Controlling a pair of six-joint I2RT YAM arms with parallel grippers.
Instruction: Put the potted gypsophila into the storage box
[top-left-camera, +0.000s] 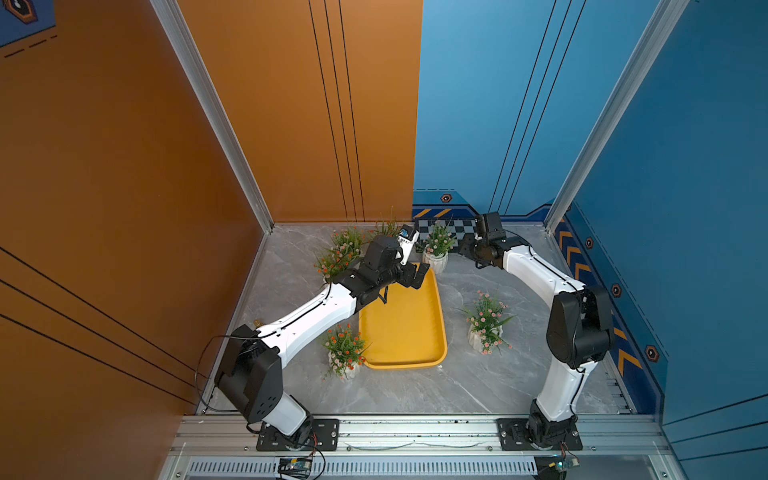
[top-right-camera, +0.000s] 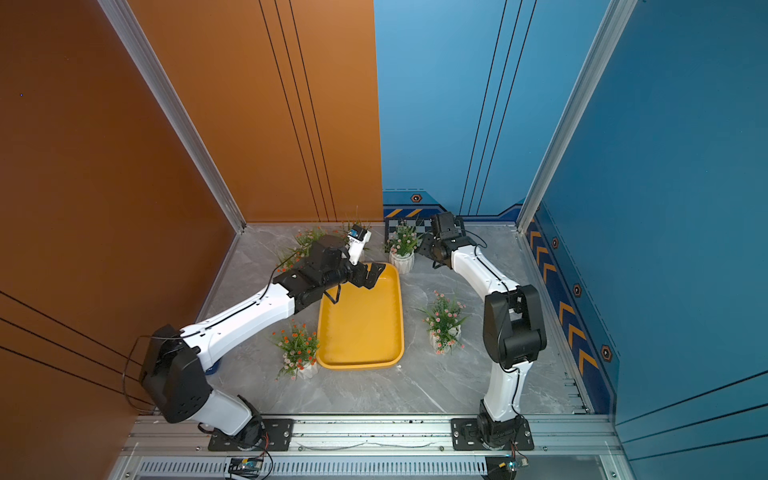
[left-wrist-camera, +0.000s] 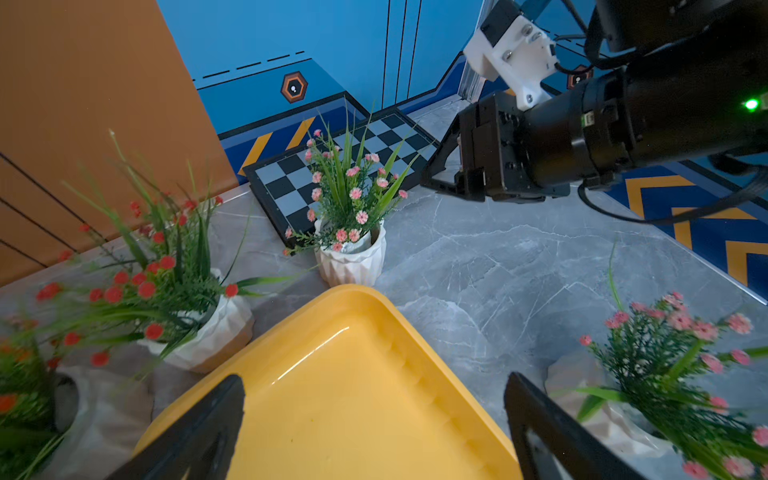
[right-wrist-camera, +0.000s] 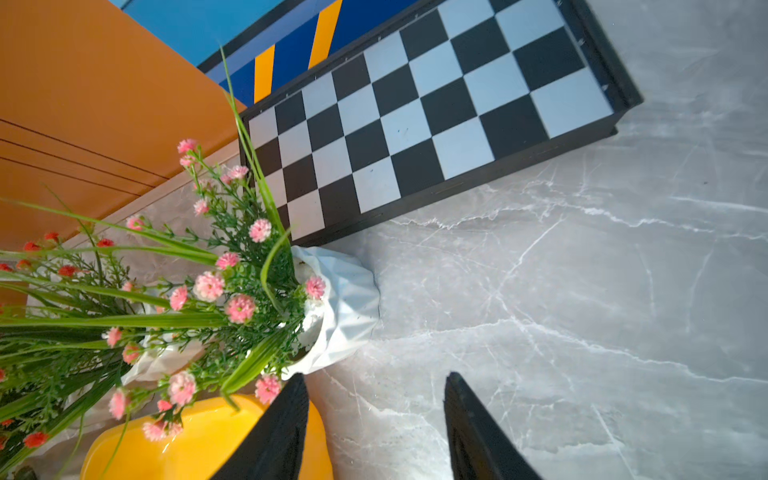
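The yellow storage box (top-left-camera: 404, 328) lies empty mid-table. Just behind its back right corner stands a pink-flowered gypsophila in a white pot (right-wrist-camera: 348, 308), upright. My right gripper is open to the right of that pot, apart from it, with bare table between its fingers. Over the back part of the box hangs my left gripper, also open and empty. Other potted flowers stand around the box: a red one (left-wrist-camera: 196, 320) behind it, an orange one (top-left-camera: 345, 348) front left, and a pink one (top-left-camera: 486, 321) on the right.
A black-and-white checkered board (right-wrist-camera: 416, 104) lies against the back wall, close behind the gypsophila. More orange flowers (top-left-camera: 340, 252) stand back left, partly hidden by the left arm. Grey table (right-wrist-camera: 576, 320) is clear right of the gypsophila.
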